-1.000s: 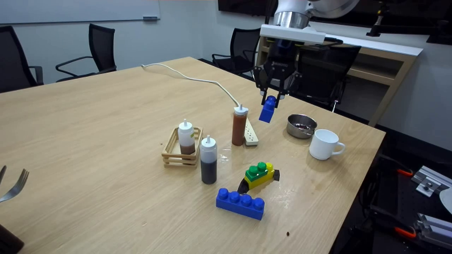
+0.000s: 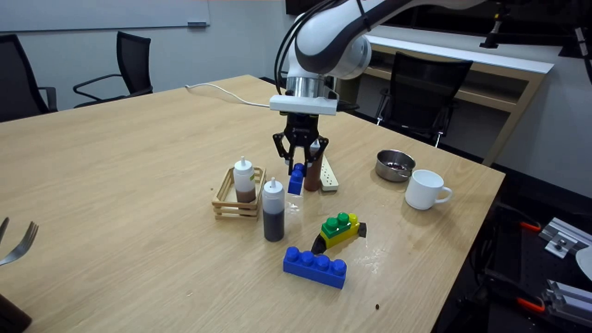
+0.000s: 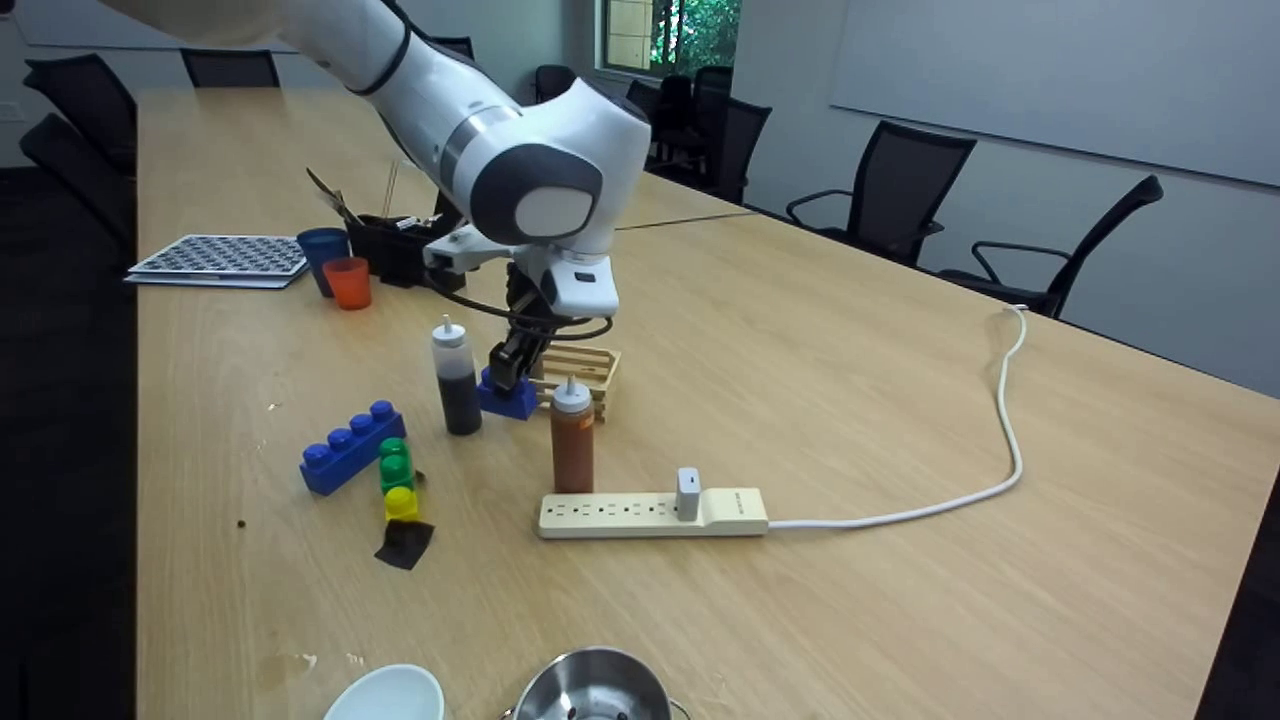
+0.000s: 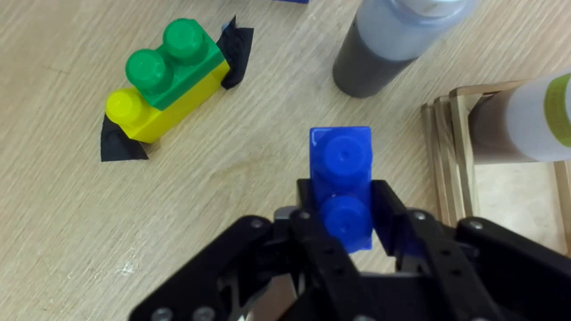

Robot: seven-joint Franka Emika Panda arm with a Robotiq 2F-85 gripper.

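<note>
A small two-stud blue brick (image 4: 342, 155) is gripped upright between the fingers of my gripper, studs facing the wrist camera. In exterior view 1 the gripper (image 2: 298, 166) holds this brick (image 2: 296, 182) above the table, between the dark-sauce bottle and the red-brown bottle. A green brick (image 4: 174, 64) sits on one end of a yellow brick (image 4: 176, 112), leaving one yellow stud bare; black tape lies at both ends. Near that pair rests a long blue brick (image 2: 314, 267) with a row of studs. Exterior view 2 shows the held brick (image 3: 507, 398) partly hidden by the gripper.
Close to the held brick stand the dark-sauce bottle (image 2: 273, 213), the red-brown bottle (image 3: 573, 444) and a wooden crate (image 2: 219, 208) with another bottle (image 2: 244, 180) in it. A power strip (image 3: 654, 528), steel bowl (image 2: 395, 165) and white mug (image 2: 424, 189) are farther off.
My gripper has moved left and lower in exterior view 1, carrying the small blue brick from near the steel bowl to beside the bottles. The objects on the table have stayed put.
</note>
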